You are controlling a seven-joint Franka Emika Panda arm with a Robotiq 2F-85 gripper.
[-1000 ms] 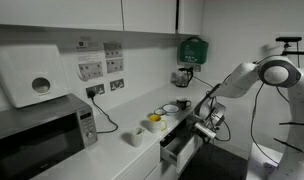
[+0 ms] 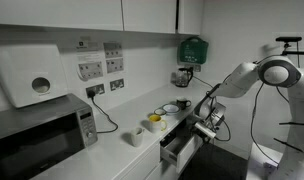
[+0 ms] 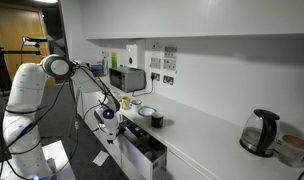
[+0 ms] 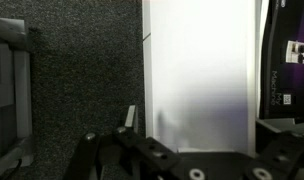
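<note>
A drawer (image 2: 175, 154) with a white front is pulled out from under the counter; in exterior view 2 its dark interior (image 3: 144, 158) shows. My gripper (image 2: 204, 131) is low by the drawer's outer end, with the arm reaching down from the right. The wrist view has a white panel (image 4: 200, 75) running up the middle, with dark floor to its left and a dark, labelled surface (image 4: 290, 75) to its right. The gripper looks open, its fingers (image 4: 130, 118) spread wide at the bottom edge. Whether they touch the panel cannot be told.
On the counter (image 3: 207, 140) stand a microwave (image 3: 128, 82), several cups and dishes, a dark pot (image 3: 157, 119) and a kettle (image 3: 259, 132). Dark floor (image 4: 87, 65) lies clear beside the panel.
</note>
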